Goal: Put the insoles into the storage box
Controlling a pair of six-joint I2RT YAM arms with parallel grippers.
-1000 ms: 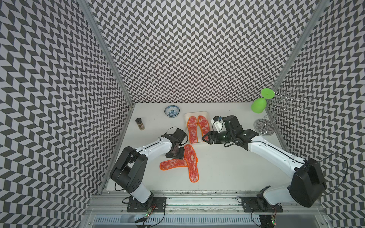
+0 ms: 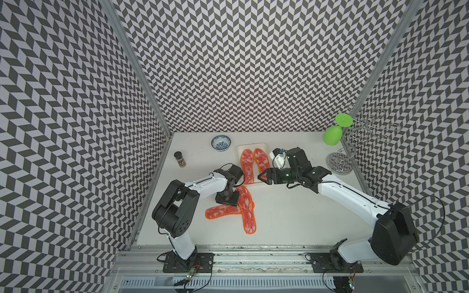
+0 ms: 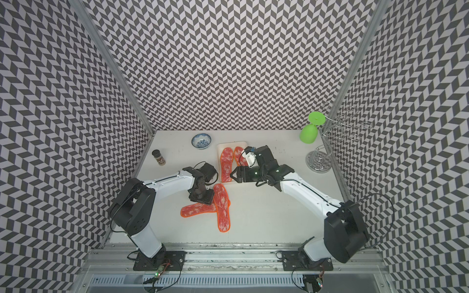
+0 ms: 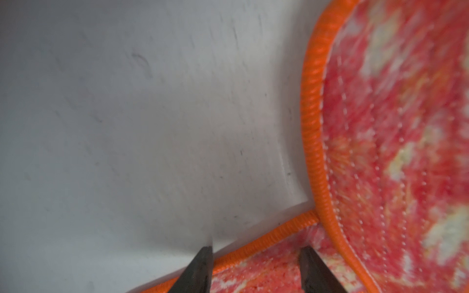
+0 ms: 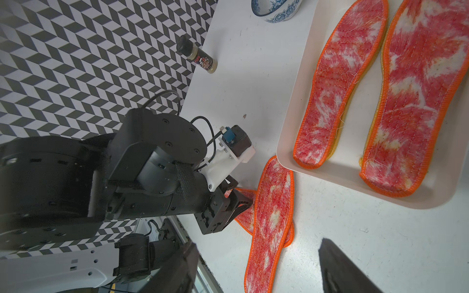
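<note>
Two red-and-white insoles with orange edging lie crossed on the table, the upright one (image 2: pixel 247 217) on top of the sideways one (image 2: pixel 218 212). Two more, the left insole (image 5: pixel 337 80) and the right insole (image 5: pixel 415 97), rest side by side in the shallow white storage box (image 5: pixel 459 171). My left gripper is low over the sideways insole, close to the crossing. Its fingers (image 4: pixel 197 271) stand apart, with that insole's edge showing between them; whether they touch it I cannot tell. Near the box's front right, my right gripper is open and empty.
A blue-and-white bowl (image 2: pixel 220 142) stands behind and left of the box, with a spice jar (image 2: pixel 179 159) farther left. At the right edge are a green goblet (image 2: pixel 332 134) and a metal rack (image 2: pixel 339 162). Table space at the front right is clear.
My left gripper has shifted slightly to the right and nearer the front, by the crossing of the insoles. The right arm has barely moved. The insoles lie essentially as before.
</note>
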